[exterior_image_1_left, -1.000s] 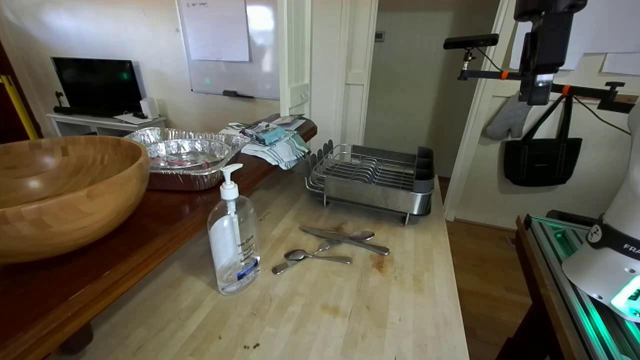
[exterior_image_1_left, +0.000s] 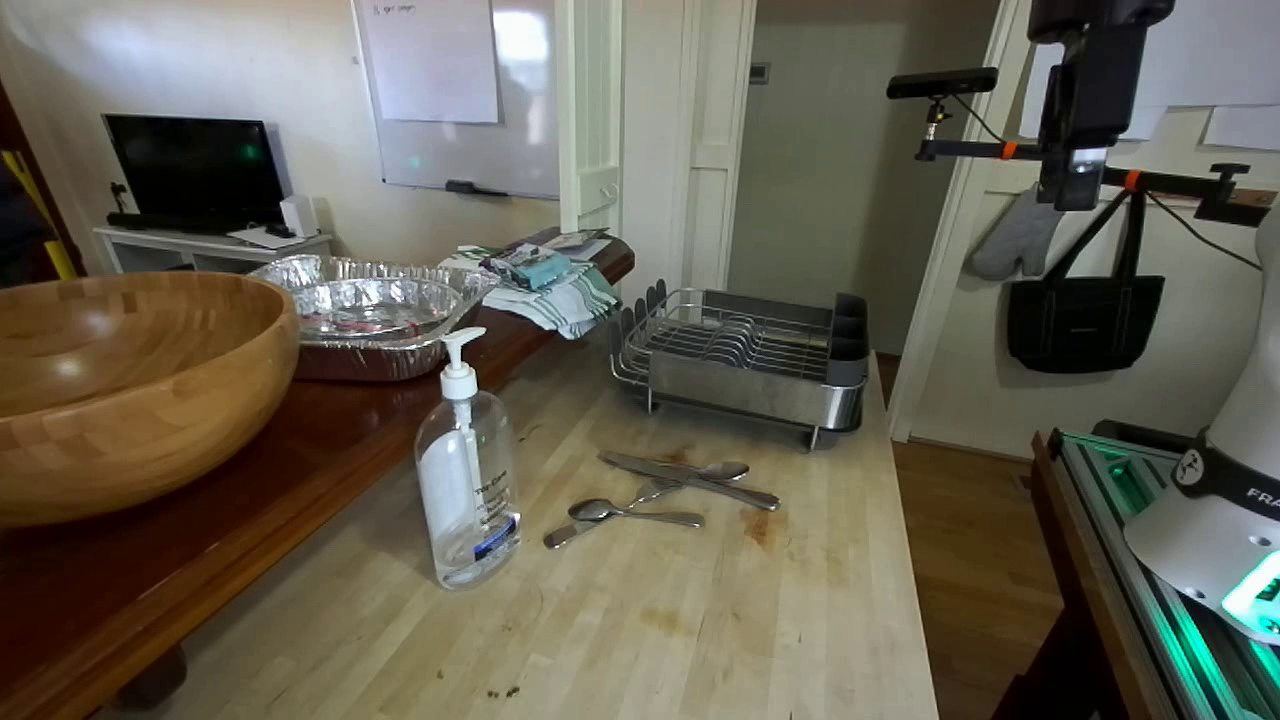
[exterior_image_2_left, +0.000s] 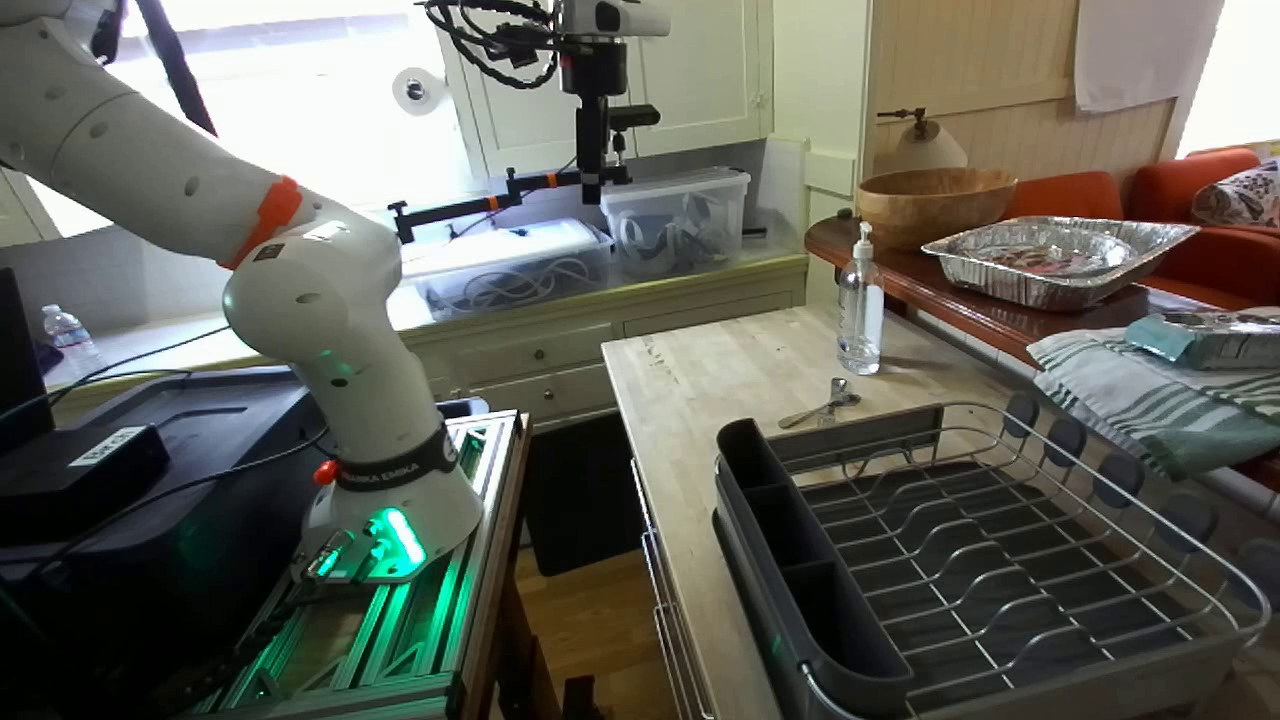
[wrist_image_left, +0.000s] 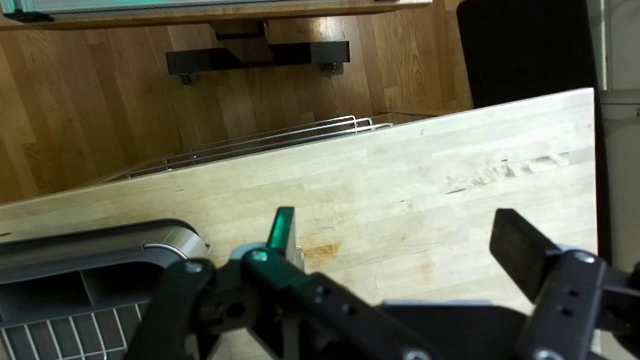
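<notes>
High over the right-hand edge of the counter hangs my gripper. In the wrist view its two dark fingers stand wide apart, and only bare wood shows between them. Several pieces of cutlery (exterior_image_1_left: 654, 486), spoons and knives among them, lie crossed in a loose pile on the counter (exterior_image_1_left: 768, 624), well below the gripper and apart from it. Behind them is the dish rack (exterior_image_1_left: 744, 386), with an empty wire floor. Its grey utensil holder (exterior_image_2_left: 834, 600) has empty compartments. The gripper's own body hides most of the cutlery in the wrist view.
A clear pump bottle (exterior_image_1_left: 468, 504) stands left of the cutlery. Along the dark side table (exterior_image_1_left: 348, 462) are a wooden bowl (exterior_image_1_left: 144, 384), foil trays (exterior_image_1_left: 378, 300) and striped towels (exterior_image_1_left: 570, 302). The counter's near part is free. A floor gap separates the counter from my base.
</notes>
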